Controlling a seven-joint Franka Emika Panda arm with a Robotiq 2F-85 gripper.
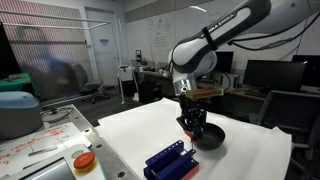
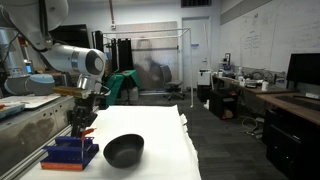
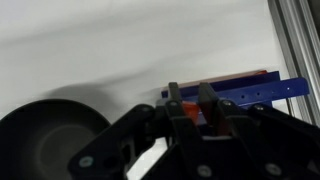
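Note:
A dark blue rack (image 1: 168, 160) stands on the white table, with orange-red parts along its near side. In the wrist view its blue bars (image 3: 262, 94) lie to the right of the gripper. A small orange-red piece (image 3: 190, 110) shows between the fingers of my gripper. From the side, my gripper (image 1: 192, 132) is low at the rack's bowl-side end, right at that orange piece (image 2: 88, 131). Whether the fingers press on the piece is too small to tell. Close beside the rack is a black bowl (image 1: 211, 136), which looks empty in the wrist view.
In the second exterior view the bowl (image 2: 124, 150) stands right of the rack. White table (image 2: 155, 118) lies clear behind them. A metal-edged counter with a red button (image 1: 84, 160) borders the table on the other side.

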